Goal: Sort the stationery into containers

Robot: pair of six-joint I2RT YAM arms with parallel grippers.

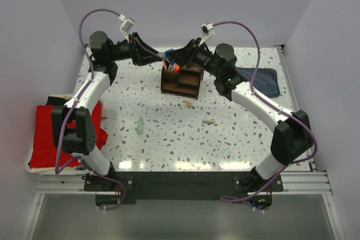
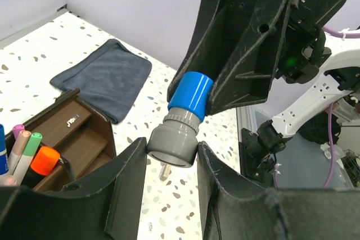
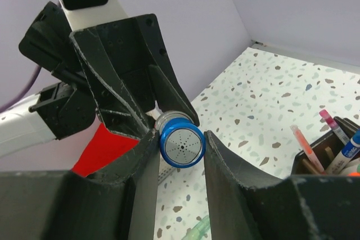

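A short cylinder [image 2: 191, 96], blue at one end and grey at the other, is held between my two grippers. My left gripper is shut on the grey end. From the other side, my right gripper is shut on the blue part, whose round speckled end faces the right wrist view. Seen from above, they meet just over the dark brown organizer [image 1: 180, 89]. Pens stand in its left compartment, among them a green-capped marker [image 2: 28, 155] and an orange-capped one [image 2: 45, 160]. A pale green item [image 1: 140, 126] lies on the table to the left.
Two small tan pieces, one near the organizer [image 1: 189, 104], lie on the speckled table. A dark grey cloth [image 1: 261, 81] is at the right, red cloth [image 1: 50, 133] at the left. The table's front middle is clear.
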